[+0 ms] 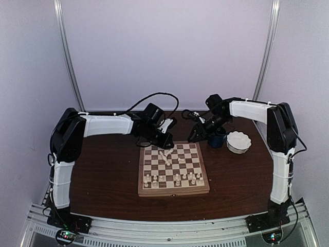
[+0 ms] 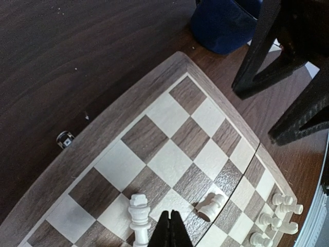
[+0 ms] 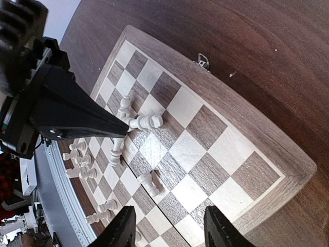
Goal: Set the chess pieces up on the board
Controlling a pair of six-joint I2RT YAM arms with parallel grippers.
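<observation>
The wooden chessboard (image 1: pixel 141 172) lies on the table, with several pale pieces standing along its near side, such as a pawn (image 1: pixel 146 183). Toward the far half, pale pieces lie on their sides: one tall piece (image 2: pixel 139 216), another (image 3: pixel 145 122) beside it, a third (image 3: pixel 117 151), and a short one (image 3: pixel 149 184) apart from them. My left gripper is shut above the board, no piece visible between its fingers. Its tip overlaps the fallen group in the right wrist view; whether it touches is unclear. My right gripper is open and empty over the board's far right part.
A dark blue pot (image 2: pixel 221 25) and a white scalloped bowl (image 1: pixel 238 142) stand right of the board. The board's metal clasp (image 2: pixel 65 139) sticks out at its far edge. Both grippers are close together. Bare table lies left of the board.
</observation>
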